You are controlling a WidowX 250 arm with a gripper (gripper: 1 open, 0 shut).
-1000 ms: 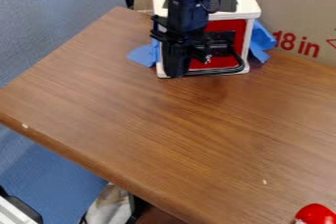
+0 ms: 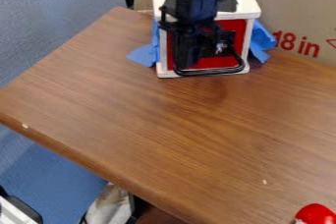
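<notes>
A black robot arm with its gripper point(image 2: 197, 41) reaches down in front of a white box with a red inner panel point(image 2: 226, 59), at the back of the wooden table point(image 2: 157, 140). Blue tape or cloth point(image 2: 260, 41) shows on both sides of the box. The arm covers much of the red panel, and the gripper's fingers are too dark and small to tell open from shut.
A cardboard sheet point(image 2: 302, 7) marked "18 in" stands behind at the right. A red object point(image 2: 313, 215) is at the bottom right. The middle and front of the tabletop are clear; its left edge runs diagonally.
The arm and gripper have shifted very slightly at the front of the box; nothing else has visibly changed.
</notes>
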